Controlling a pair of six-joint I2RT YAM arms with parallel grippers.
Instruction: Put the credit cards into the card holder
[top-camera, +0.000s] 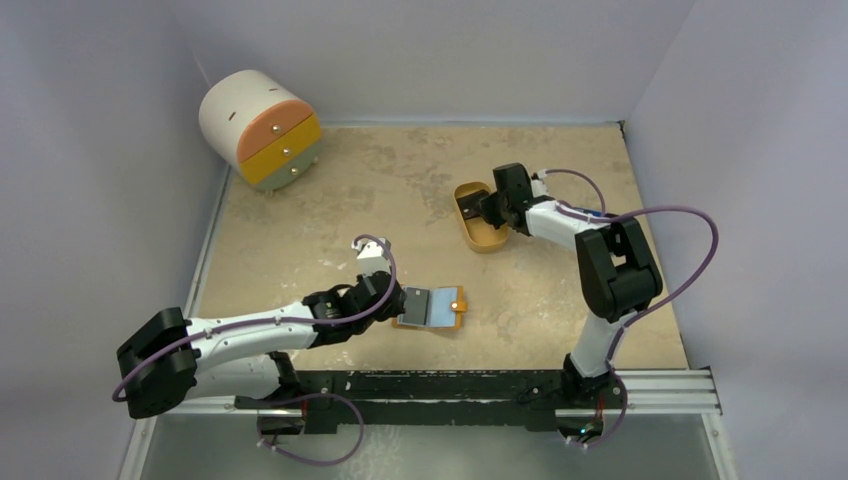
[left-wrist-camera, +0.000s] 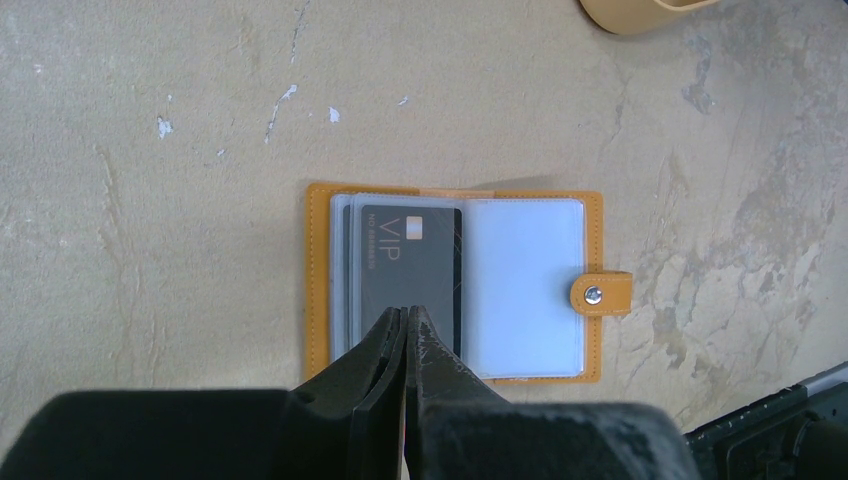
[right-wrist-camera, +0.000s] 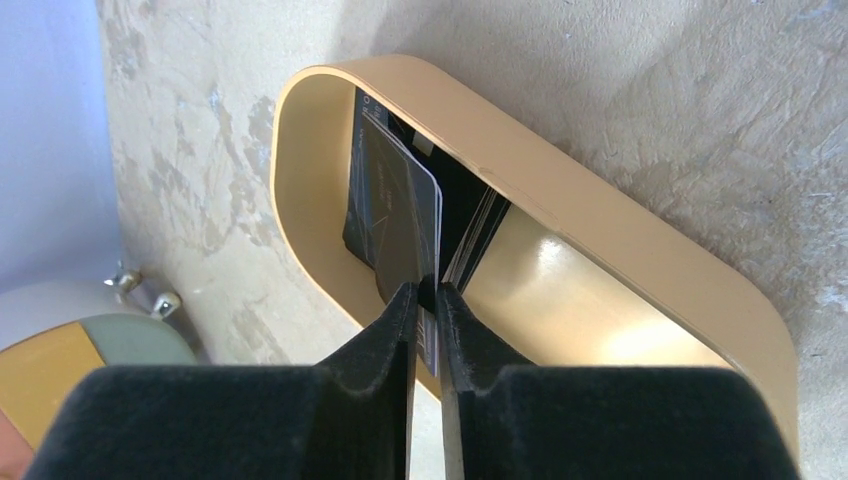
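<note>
In the left wrist view the tan card holder (left-wrist-camera: 594, 352) lies spread on the table, a dark VIP card (left-wrist-camera: 410, 260) behind its clear left sleeve. My left gripper is shut above that page, nothing visible between its fingers. Several dark cards (right-wrist-camera: 362, 150) lie at one end of the tan tray in the right wrist view. One dark card (right-wrist-camera: 405, 210) there is tilted up from the others. Its near edge reaches between the tips of my right gripper. A narrow gap parts those fingers; whether they press on the card cannot be told.
The oval tray (top-camera: 484, 246) has high walls close around my right fingertips. A round-sided drawer cabinet (top-camera: 250, 125) stands at the back left. Bare table lies between the cabinet, tray and holder.
</note>
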